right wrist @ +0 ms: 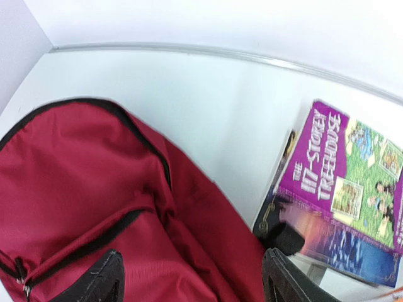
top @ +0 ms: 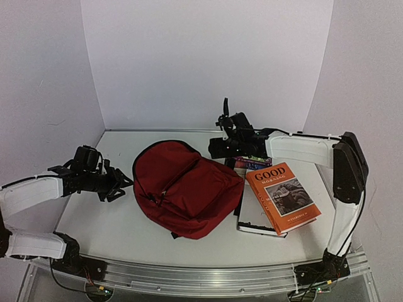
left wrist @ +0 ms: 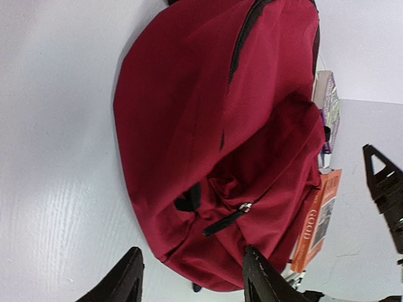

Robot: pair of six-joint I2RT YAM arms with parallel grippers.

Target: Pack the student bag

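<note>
A red backpack (top: pixel 182 189) lies on the table with a zipped front pocket and black trim. My left gripper is open just left of it, empty between its fingers. My right gripper is open and raised above the bag's right side and the books, empty. An orange "GOOD MORNING" book (top: pixel 283 195) rests on a white book (top: pixel 252 220) at the right. A purple "117-Storey Treehouse" book (right wrist: pixel 340 170) lies behind them on darker books.
Bare white table (top: pixel 94 226) shows left of and in front of the bag. Walls stand at the back and both sides, with a metal rail along the front edge.
</note>
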